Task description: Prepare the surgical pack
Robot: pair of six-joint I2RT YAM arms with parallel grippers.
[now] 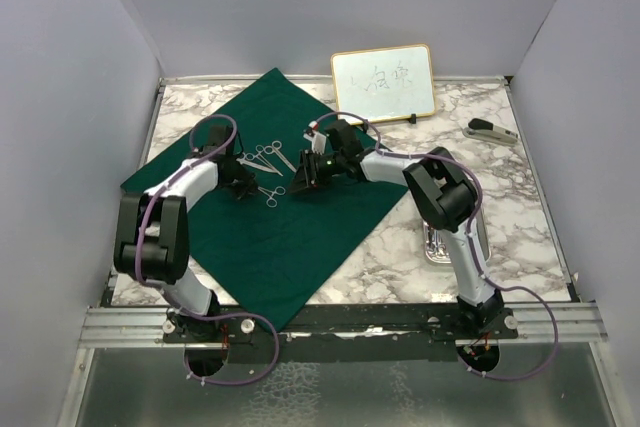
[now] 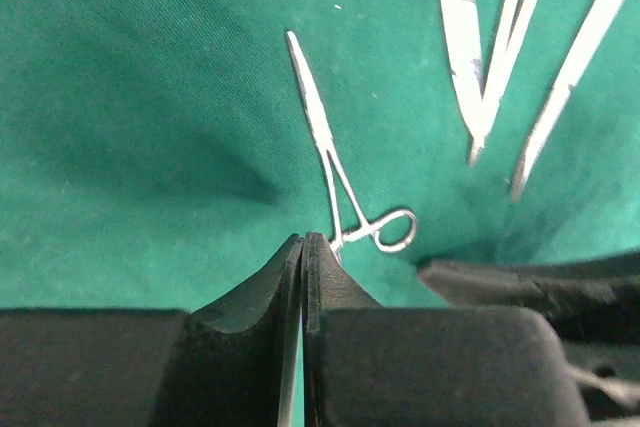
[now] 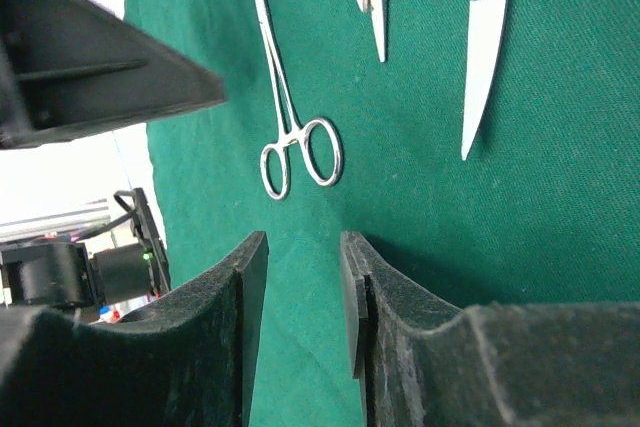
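Surgical instruments lie on the green drape (image 1: pixel 280 257): a hemostat (image 2: pixel 315 107) with its rings toward the middle, and a group of scissors (image 2: pixel 575 57) and slim instruments (image 1: pixel 262 162) beside it. My left gripper (image 1: pixel 240 187) hangs over the drape just left of the hemostat; in its wrist view the fingertips look together, the hemostat's rings just beyond them. My right gripper (image 1: pixel 305 179) is low over the drape right of the hemostat, its fingers apart with nothing between; in its wrist view the hemostat (image 3: pixel 330 152) lies ahead of it.
A steel tray (image 1: pixel 475 247) of instruments sits at the right, partly hidden by my right arm. A whiteboard (image 1: pixel 382 82) stands at the back, a stapler (image 1: pixel 490 132) at back right. The lower drape is clear.
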